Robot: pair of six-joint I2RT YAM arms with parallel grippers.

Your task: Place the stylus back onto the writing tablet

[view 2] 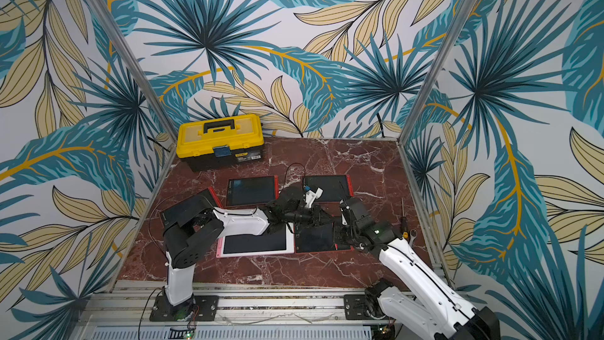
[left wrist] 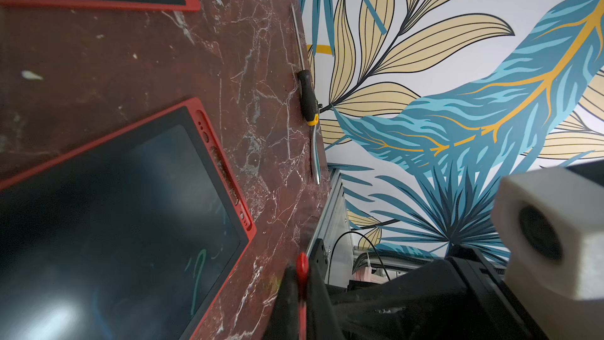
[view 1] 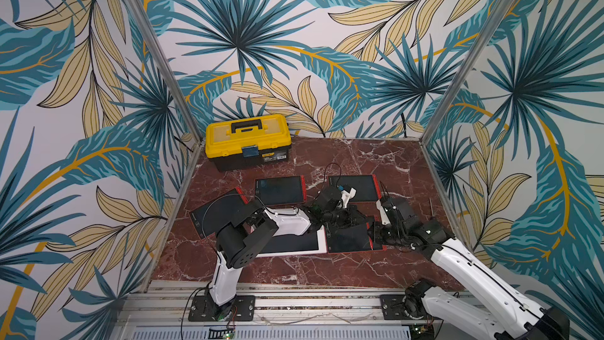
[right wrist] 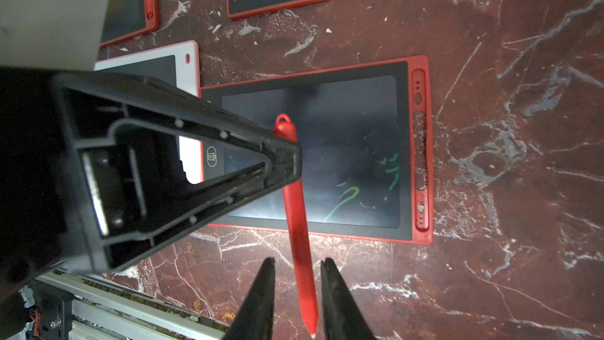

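Observation:
The red stylus [right wrist: 300, 239] hangs above the front-right red tablet [right wrist: 352, 119], held near its looped end by my left gripper, which is shut on it. In the right wrist view my right gripper is part open, its fingertips on either side of the stylus's lower part, apart from it. The tablet's empty stylus slot [right wrist: 419, 151] runs along its right edge.
More tablets stand around, one white-framed [view 2: 251, 245]. A yellow toolbox [view 1: 247, 141] sits at the back left. A screwdriver [left wrist: 307, 97] lies at the table's right edge. The back-right table surface is mostly clear.

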